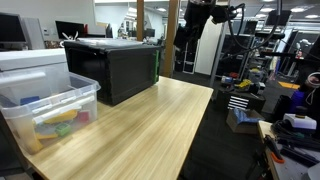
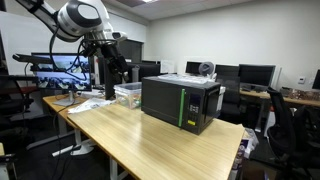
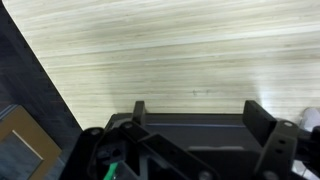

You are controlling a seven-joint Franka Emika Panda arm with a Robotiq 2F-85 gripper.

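Note:
My gripper is open, its two black fingers wide apart at the bottom of the wrist view, with nothing held between them. It hangs in the air over the wooden table. In the second exterior view the arm reaches in from the left, and the gripper points down. A black microwave-like box with a green strip on its front stands on the table. A dark flat shape with some green beside it shows below the fingers in the wrist view, probably that box.
A clear plastic bin with colourful items stands on the table's left in the first exterior view. The wooden table top is bare in front of the box. In the wrist view, a white object lies at the right edge.

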